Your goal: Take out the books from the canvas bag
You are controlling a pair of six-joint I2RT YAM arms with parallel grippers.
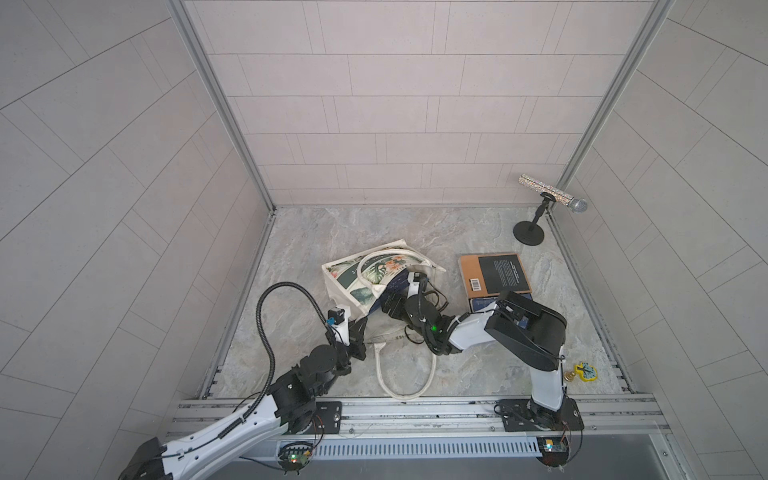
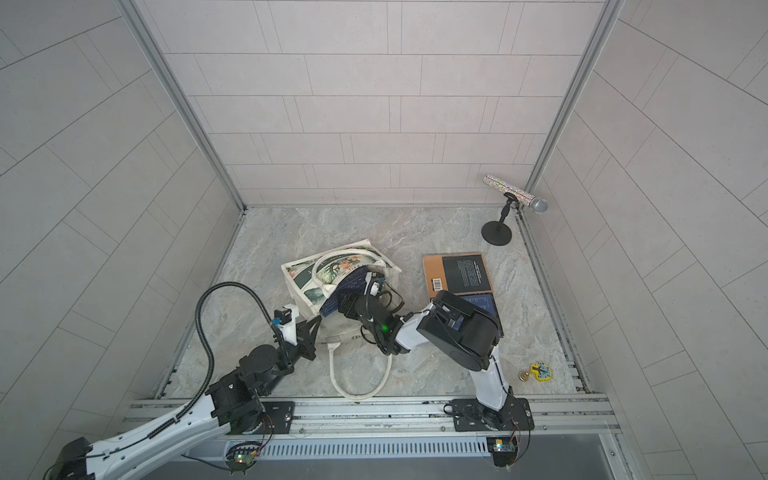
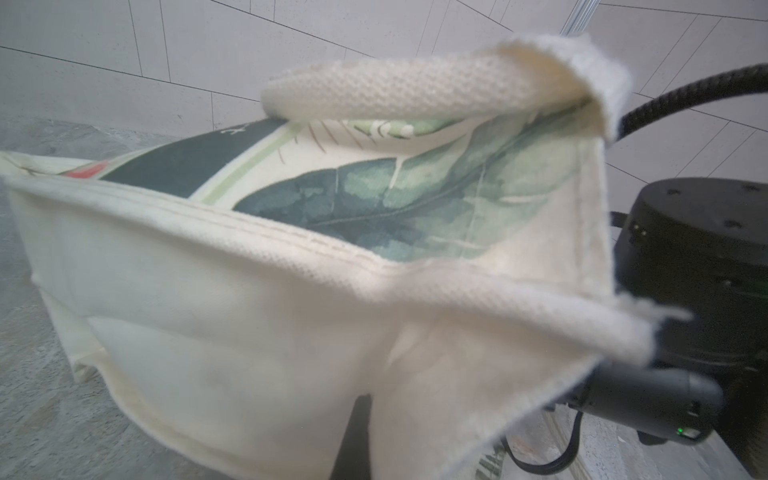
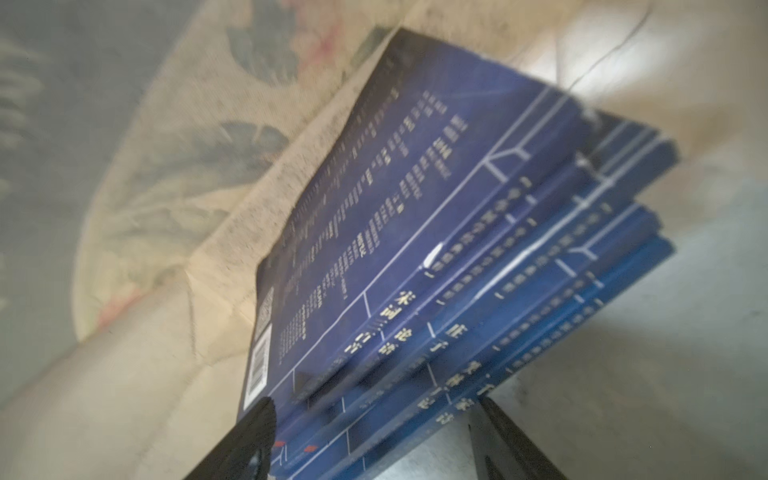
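The white canvas bag point(image 1: 352, 264), printed with leaves and flowers, lies tilted mid-table with its mouth toward the front. At that mouth, several blue books point(image 4: 416, 240) form a fanned stack with their spines facing the right wrist camera. My right gripper is part open, its fingers point(image 4: 254, 436) on either side of the stack's near end. My left gripper point(image 2: 317, 321) is shut at the bag's front left corner. In the left wrist view one dark finger point(image 3: 352, 444) shows against the creased canvas; the other is hidden behind the cloth.
A brown-and-black book point(image 1: 496, 273) and a blue book point(image 2: 482, 301) lie at the right, partly under my right arm. A microphone on a stand point(image 1: 529, 232) stands at the back right; a small yellow item point(image 1: 586, 371) lies front right. A bag handle point(image 1: 402, 397) loops toward the front edge.
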